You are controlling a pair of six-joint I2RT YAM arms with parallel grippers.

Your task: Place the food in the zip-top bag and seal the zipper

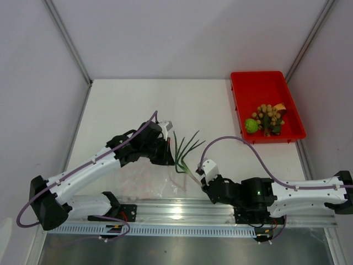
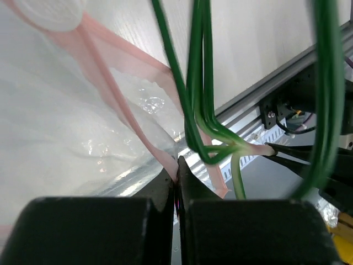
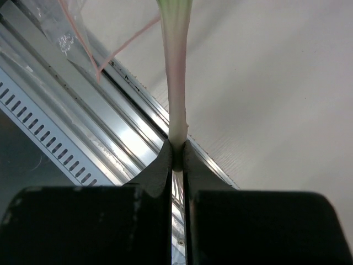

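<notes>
The clear zip top bag (image 1: 144, 181) with pink edging lies on the table below my left arm. In the left wrist view my left gripper is shut on a pink-edged corner of the bag (image 2: 66, 127). My right gripper is shut on the white root end of a green onion (image 3: 176, 77). In the top view the green leaves (image 1: 181, 154) fan up and away from that gripper, close to the left gripper's right side. They pass in front of the bag's edge in the left wrist view; the onion appears outside the bag.
A red bin (image 1: 258, 91) at the back right holds a green ball-like item (image 1: 251, 126) and several other foods. The back middle of the table (image 1: 160, 99) is bare. A metal rail (image 1: 176, 210) runs along the front edge.
</notes>
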